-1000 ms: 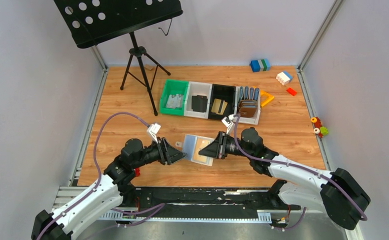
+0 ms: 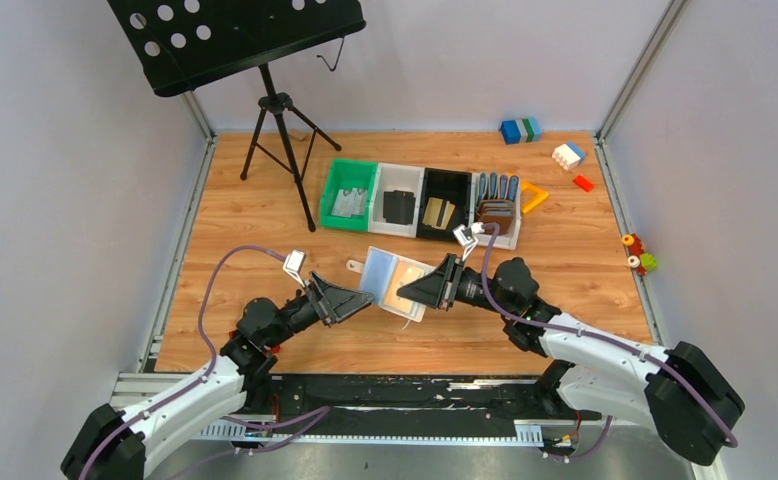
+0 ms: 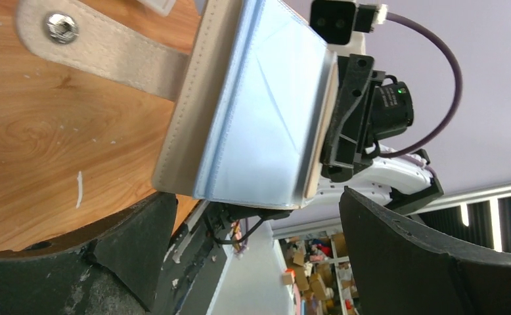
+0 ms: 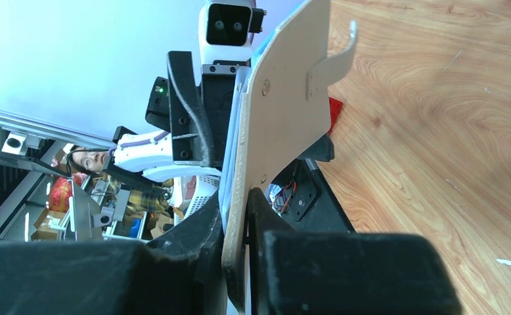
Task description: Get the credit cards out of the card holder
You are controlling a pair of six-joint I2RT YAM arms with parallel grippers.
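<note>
The beige card holder is held upright by my right gripper, which is shut on its edge; in the top view its face shows light-blue and tan pockets, and in the left wrist view a light-blue sleeve and a strap with a snap. My left gripper stands open just in front of the holder, with nothing between its fingers. Whether cards sit inside the pockets I cannot tell.
A row of sorting bins stands behind the holder, with a music stand at the back left and toy blocks at the back right. The front of the table is mostly clear.
Since a second ago the holder and my right gripper have risen slightly, and my left gripper has shifted and turned a little.
</note>
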